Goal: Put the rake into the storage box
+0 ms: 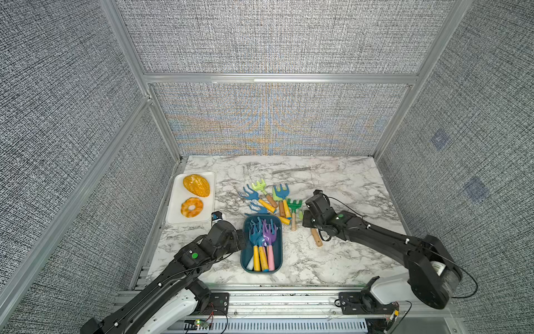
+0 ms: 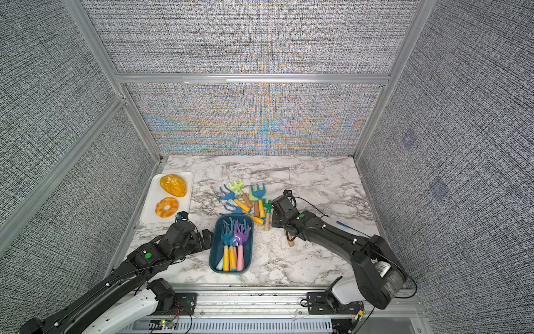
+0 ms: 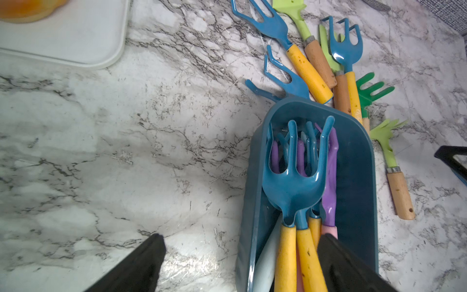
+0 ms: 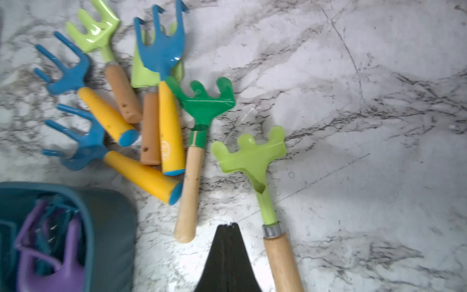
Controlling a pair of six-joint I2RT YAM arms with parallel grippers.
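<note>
Light green rake (image 4: 253,158) with a wooden handle lies on the marble table, right of my right gripper in the right wrist view. That gripper is shut, its fingertips together with nothing between them. Just left of it lies a dark green rake (image 4: 202,107), also wooden-handled. The dark blue storage box (image 3: 373,180) holds several blue and purple tools, with a blue fork (image 3: 294,187) on top. My left gripper stands open over the box's left side, its fingers wide apart at the bottom of the left wrist view.
Beyond the box several tools lie close together, among them a blue rake (image 4: 163,53) and a light green fork (image 4: 97,29). A white tray (image 1: 172,208) with food sits at the left. The table's right side has a thin blue object on it, partly hidden by the right arm.
</note>
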